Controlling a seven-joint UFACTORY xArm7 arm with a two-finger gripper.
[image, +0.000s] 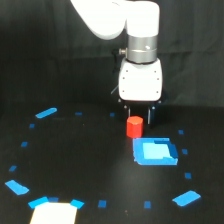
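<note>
My gripper (138, 112) points down, its two fingers apart with nothing visible held between them. It stands open just above or behind the red cylinder (134, 128). That cylinder is upright on the black table, immediately behind a blue-rimmed tray (172, 147). White and pale blue show inside the tray. Whether the fingers touch the cylinder, or how far in depth they are from it, I cannot tell.
Blue tape marks dot the dark surface, with a longer strip (46, 113) at back left and another (186, 198) at front right. A pale block (53, 213) lies at the lower left edge. The table's middle left is clear.
</note>
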